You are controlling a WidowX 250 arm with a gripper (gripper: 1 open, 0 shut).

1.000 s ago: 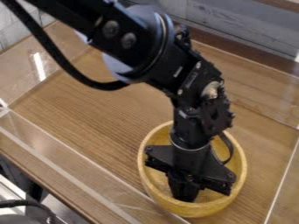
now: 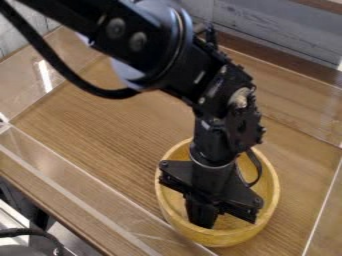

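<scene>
The black gripper [image 2: 203, 208] of my arm is down inside a yellow bowl [image 2: 251, 222] at the lower right of the camera view. The arm reaches in from the top left and hides much of the bowl's interior. The fingertips are low in the bowl and dark, and I cannot see anything between them. The gripper looks shut.
The bowl stands on a wooden counter [image 2: 94, 120] with clear strips along the front. A pale wall runs along the back. The counter left of the bowl is clear. A dark cable lies at the bottom left corner.
The gripper has shifted slightly up and left within the bowl over the last second. The bowl stays about where it was.
</scene>
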